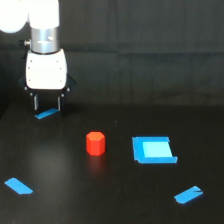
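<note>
A red block (95, 143), six-sided in outline, sits on the black table near the middle of the camera view. To its right lies a blue square with a pale blue centre (156, 150). My gripper (47, 101) points down at the upper left, behind and to the left of the red block and well apart from it. Its two dark fingers stand spread, with nothing visible between them.
Blue strips lie on the table: one (46, 114) just below my gripper, another (18, 186) at front left, and a third (188, 195) at front right. A dark curtain (140, 50) hangs behind. The front middle of the table is clear.
</note>
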